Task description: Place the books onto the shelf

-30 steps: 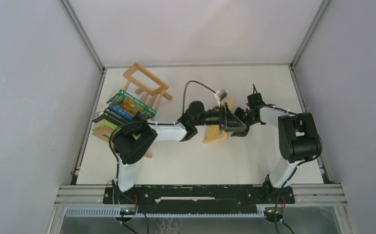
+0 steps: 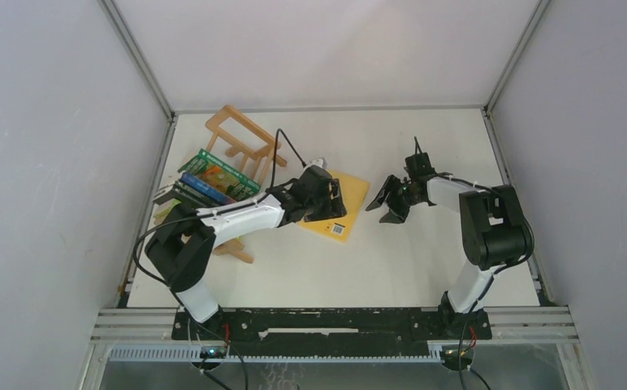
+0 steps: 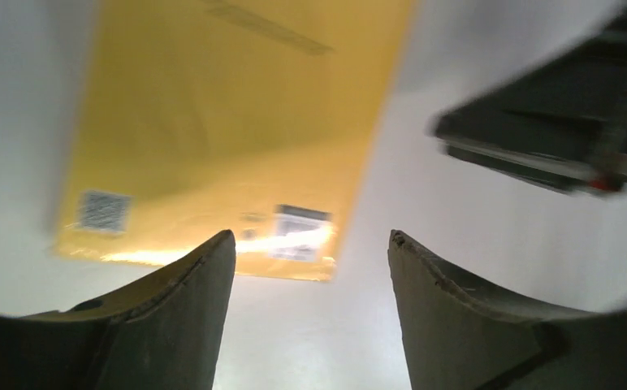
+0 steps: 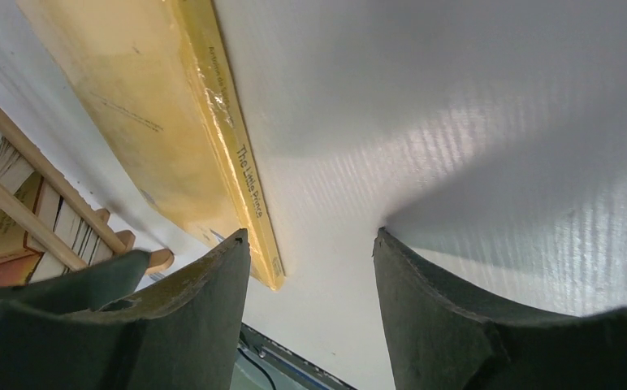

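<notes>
A yellow book [image 2: 353, 192] lies flat on the white table, partly covered by my left gripper [image 2: 340, 199] in the top view. Its spine [image 4: 244, 162] reads "The Little Prince" and faces my right gripper. In the left wrist view the book [image 3: 229, 146] lies below the parted fingers [image 3: 205, 284], with nothing held between them. Right of the book, my right gripper [image 2: 381, 207] stands with its fingers apart and only bare table between them. At the left, a green book [image 2: 221, 172], a blue book [image 2: 206, 188] and others stand in a wooden rack [image 2: 245, 122].
The rack's wooden foot [image 2: 235, 250] reaches toward the front, under my left forearm. Bare table [image 2: 359, 276] shows in front of the yellow book and behind it. White walls [image 2: 603, 162] close off the sides and back.
The yellow book, tilted up between the grippers a second ago, has come down flat farther left. My left gripper has moved left, away from the right one. The right gripper's fingers have spread.
</notes>
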